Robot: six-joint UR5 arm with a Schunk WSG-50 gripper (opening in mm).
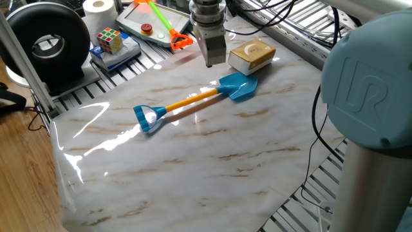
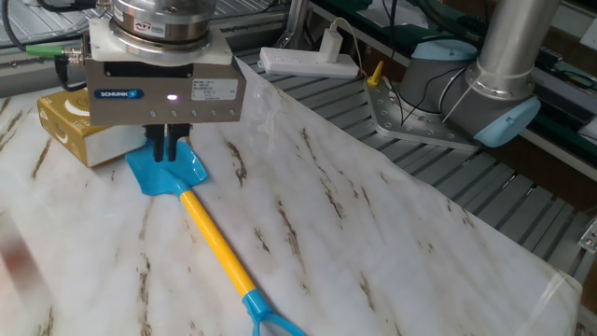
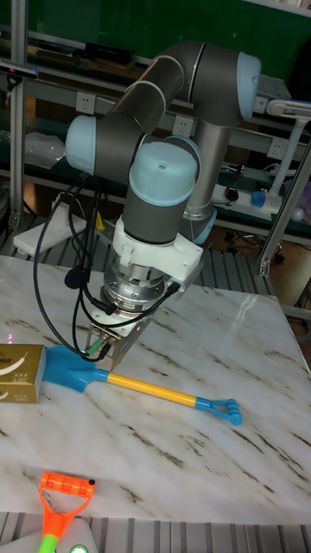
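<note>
A toy shovel with a blue blade [image 1: 238, 87], a yellow shaft [image 1: 192, 99] and a blue D-shaped handle [image 1: 149, 117] lies flat on the marble-patterned table. In exterior view 2 my gripper [image 2: 165, 159] points down, its two dark fingers overlapping the blue blade [image 2: 187, 171] in the picture. Only a narrow gap shows between them, and nothing is visibly clasped. Whether the tips touch the blade is unclear; in exterior view 1 the gripper's metal body appears apart from the shovel, and its fingers are hard to make out.
Beside the blade stands a gold-and-white box [image 1: 252, 57], close to the gripper. Beyond the table edge are a Rubik's cube [image 1: 110, 40], a paper roll [image 1: 101, 11] and another toy shovel with an orange handle [image 1: 181, 41]. Much of the tabletop [image 1: 193, 180] is bare.
</note>
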